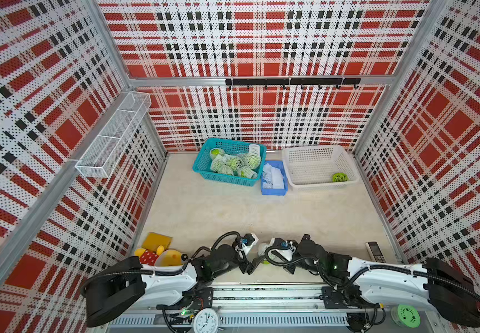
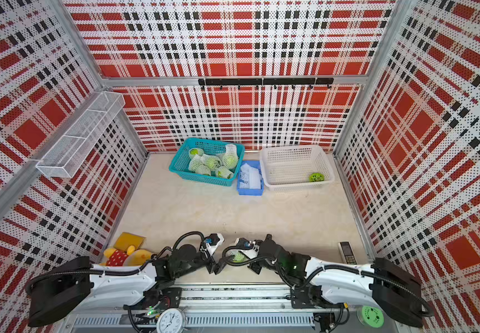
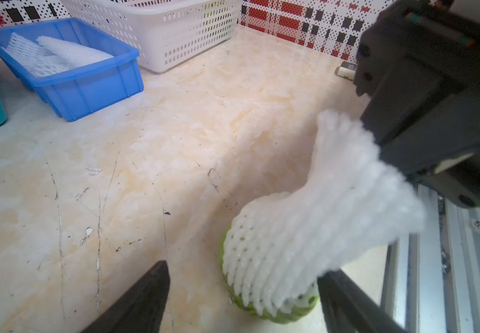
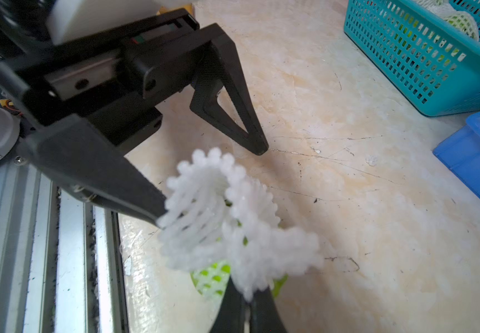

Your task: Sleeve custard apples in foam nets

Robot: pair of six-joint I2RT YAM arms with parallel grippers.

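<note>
A green custard apple (image 3: pixel 281 315) sits on the table between my two arms, a white foam net (image 3: pixel 284 238) drawn over its upper part. The net's loose end stands up and leans toward the right arm. My right gripper is shut on a pinched fold of this net; the rest of its rim gapes. My left gripper is open beside the fruit, with one fingertip (image 4: pixel 159 213) close to the net; whether they touch, I cannot tell. Another custard apple (image 1: pixel 339 177), bare, lies in the white basket (image 1: pixel 312 180) at the back right.
A teal basket (image 1: pixel 198 164) at the back holds several netted fruits. Between the baskets, a blue tray (image 1: pixel 273 192) contains spare foam nets (image 1: pixel 273 176). A yellow-and-red toy (image 1: pixel 150 255) lies at the left, a phone-like object (image 1: pixel 374 252) at the right. Mid-table is clear.
</note>
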